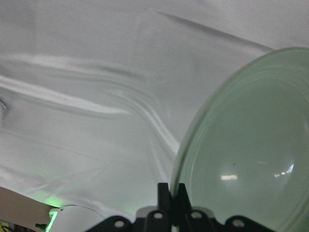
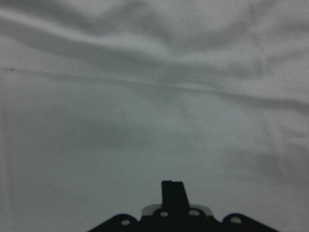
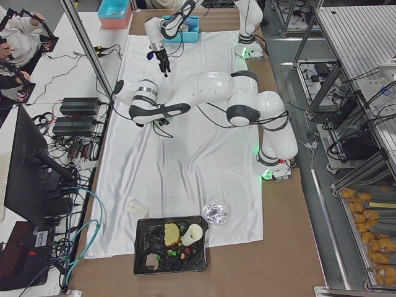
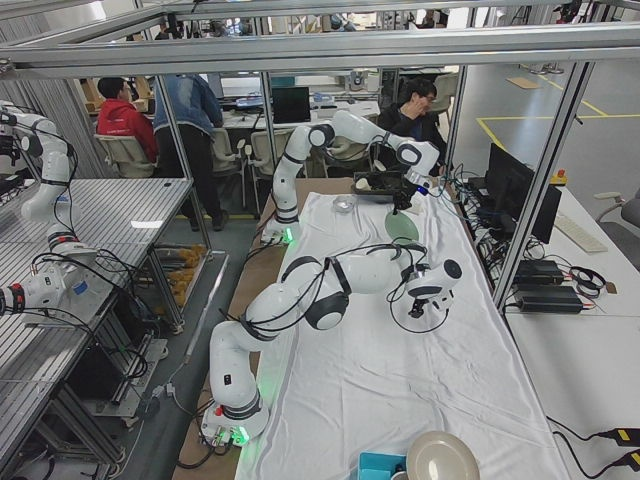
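Observation:
A pale green plate (image 4: 402,229) hangs from my left gripper (image 4: 400,208), which is shut on its rim. In the left wrist view the plate (image 1: 246,140) fills the right side, pinched by the fingers (image 1: 164,198). In the camera left view the arm mostly hides it. My right gripper (image 4: 420,308), at the far end in the camera left view (image 3: 163,68), is over bare white cloth (image 2: 154,106), its fingers together with nothing visible between them.
A black tray (image 3: 154,266) with food-like items, a crumpled clear bag (image 3: 216,211) and a pale object (image 3: 137,208) lie at one end. A blue bin (image 4: 378,466) and beige plate (image 4: 442,462) are at the other. The cloth's middle is mostly clear.

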